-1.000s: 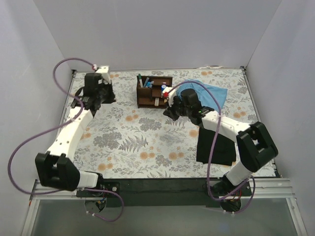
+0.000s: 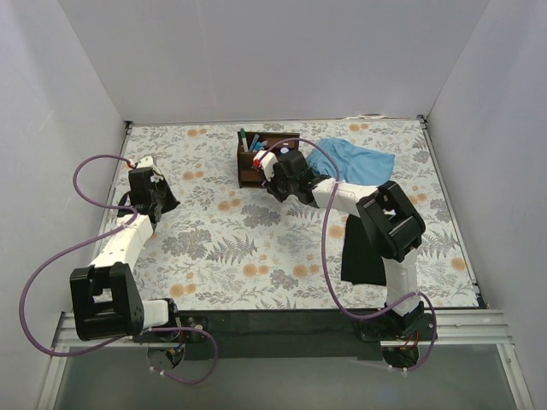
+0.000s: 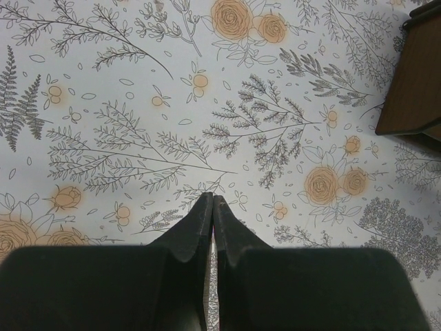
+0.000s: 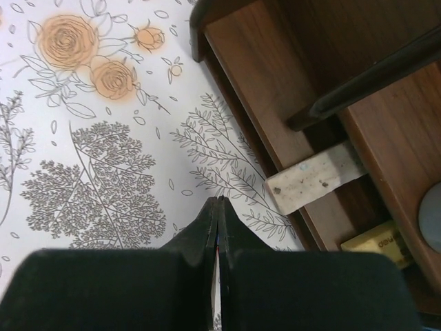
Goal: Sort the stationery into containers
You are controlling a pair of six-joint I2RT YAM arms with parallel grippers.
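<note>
A dark wooden organizer [image 2: 249,174] at the back middle holds several pens and markers. My right gripper [image 2: 273,190] is shut just in front of it, partly hiding it. In the right wrist view the shut tips [image 4: 218,201] point beside its lower shelf, which holds a whitish speckled bar [image 4: 310,181] and a yellow item [image 4: 368,243]; a grey round thing [image 4: 431,214] shows at the edge. My left gripper [image 2: 172,205] is at the far left, shut with nothing between its fingertips in the left wrist view, over bare patterned cloth.
A blue cloth [image 2: 372,162] lies at the back right, and a black mat [image 2: 363,260] at the front right. The middle and front left of the table are clear.
My left arm has drawn back leftward and toward the near side. My right gripper has moved left to the front of the organizer.
</note>
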